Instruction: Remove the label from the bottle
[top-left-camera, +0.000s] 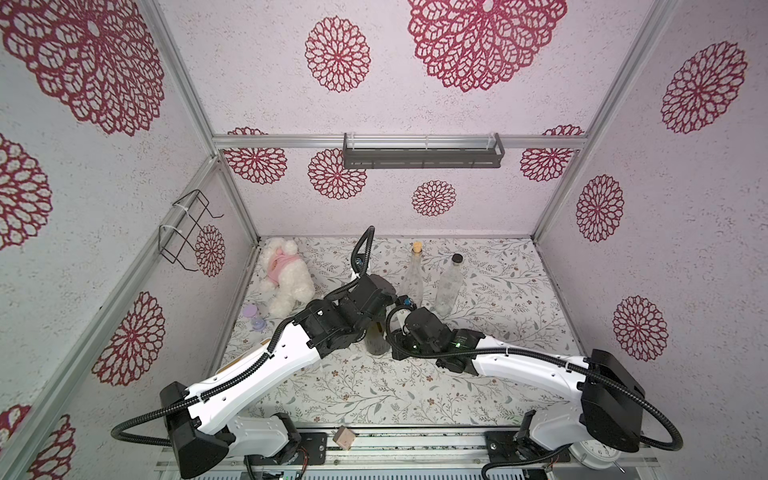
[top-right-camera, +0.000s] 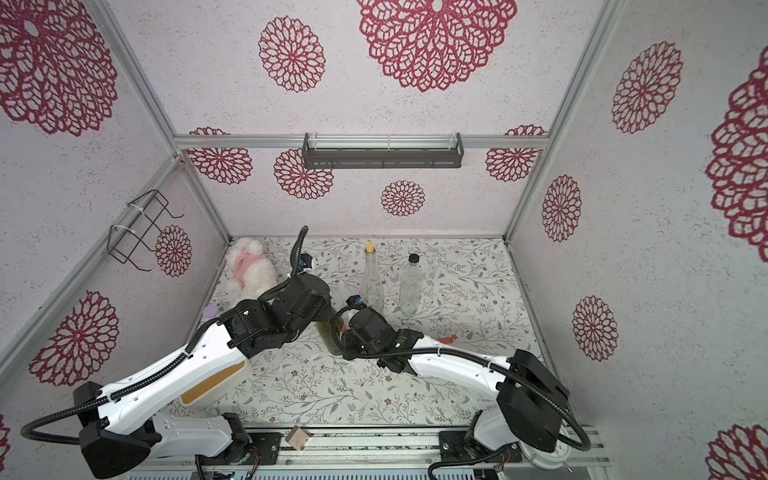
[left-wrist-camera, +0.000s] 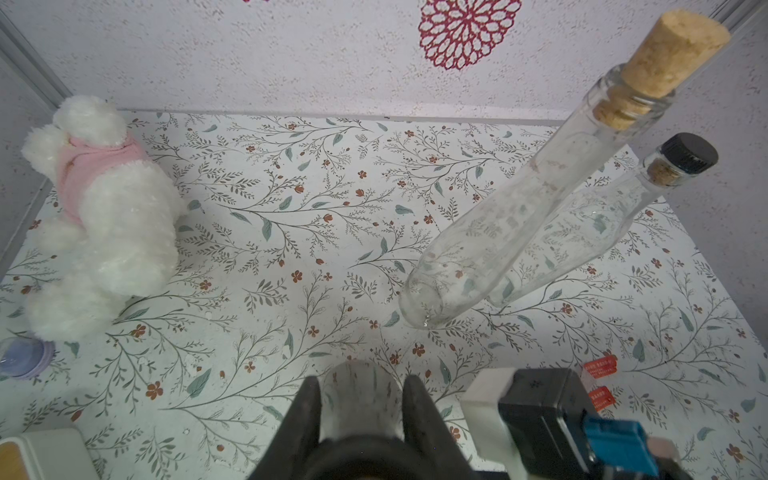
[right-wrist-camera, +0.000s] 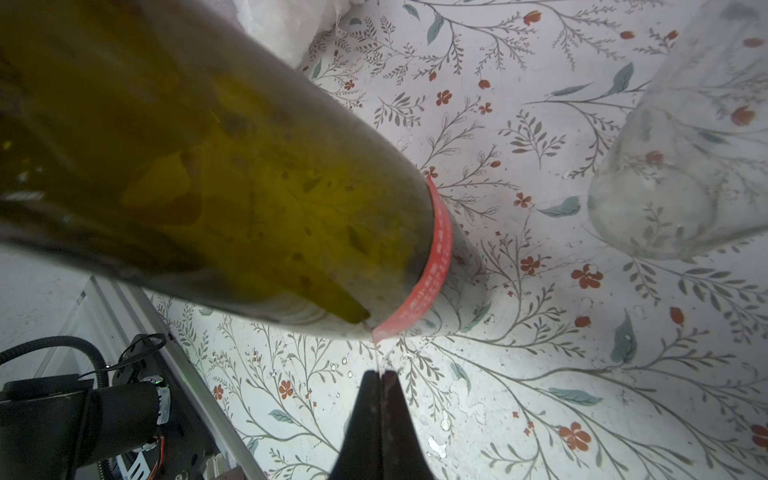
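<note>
My left gripper is shut on the top of a dark olive bottle (right-wrist-camera: 240, 184), seen upright in the middle of the table in the top views. A red band (right-wrist-camera: 424, 280) circles the bottle low down. The tips of my right gripper are shut with nothing visible between them, just beside and below the band's edge in the right wrist view. In the top views the wrists hide much of the bottle.
Two clear bottles, one cork-topped (top-left-camera: 413, 280), one black-capped (top-left-camera: 448, 289), stand behind. A white plush toy (top-left-camera: 288, 284) lies back left, with a pale tub (top-right-camera: 216, 384) at front left. The back right is clear.
</note>
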